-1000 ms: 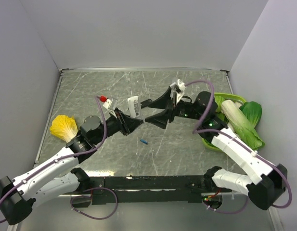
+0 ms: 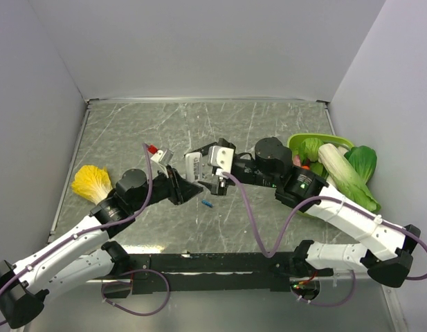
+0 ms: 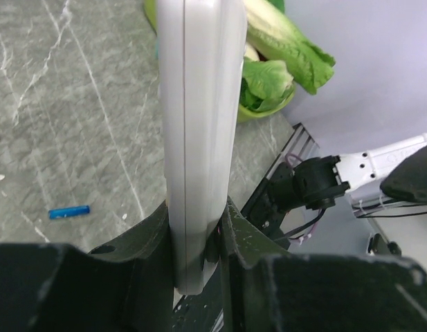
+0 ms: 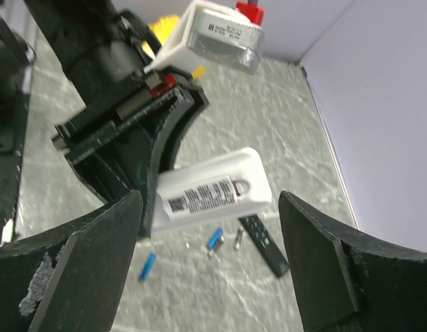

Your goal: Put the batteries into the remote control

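A white remote control (image 2: 193,167) is held up off the table in my left gripper (image 2: 183,182), which is shut on its lower end. Seen edge-on, the remote (image 3: 196,124) rises between the left fingers. Its labelled face (image 4: 206,196) turns toward the right wrist camera. My right gripper (image 2: 207,168) stands open close to the remote's right side. In the right wrist view its fingers (image 4: 109,242) spread to either side of the remote, with nothing gripped visible. A blue battery (image 4: 148,266) lies on the table; another blue one (image 4: 215,238) shows beside small dark pieces.
On the table beyond the remote lies a flat black object (image 4: 266,246). A green basket (image 2: 311,136) of vegetables stands at the right, and a yellow cabbage (image 2: 92,183) at the left. Free marble surface stretches across the back.
My right gripper has moved left, closer to the remote, and its wrist has turned. The left arm and the remote have shifted only slightly.
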